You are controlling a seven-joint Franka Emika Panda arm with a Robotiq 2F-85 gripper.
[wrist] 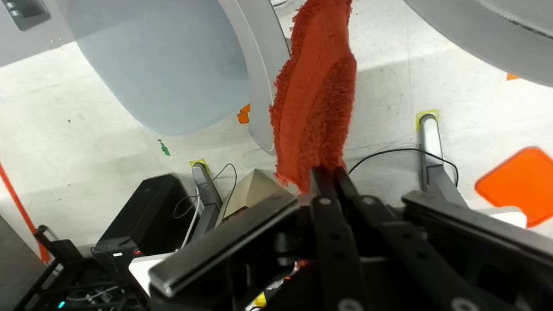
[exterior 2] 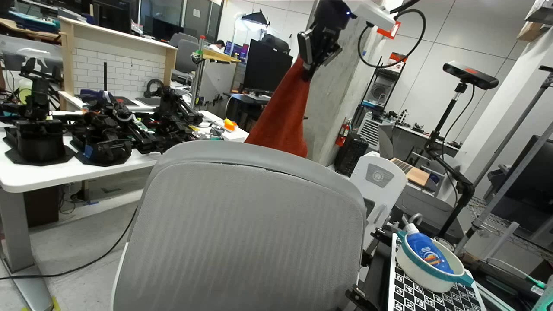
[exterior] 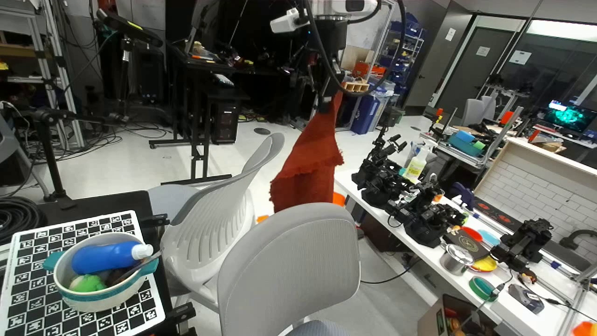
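A rust-red cloth [exterior: 309,162] hangs from my gripper [exterior: 326,105], pinched at its upper end, its lower part spreading behind the back of the nearer grey chair [exterior: 291,263]. In exterior view 2 the cloth [exterior 2: 284,111] drops behind the other grey chair's back [exterior 2: 254,223], which hides its lower edge. Seen from the wrist, the cloth [wrist: 317,98] runs away from the fingertips of my gripper, which is shut on it. No contact between cloth and chair can be made out.
A second grey chair [exterior: 224,218] stands to the left. Further left, a bowl [exterior: 106,299] holding a blue bottle [exterior: 109,256] sits on a patterned board [exterior: 28,280]. A white table [exterior: 411,232] with black robot arms lies at the right.
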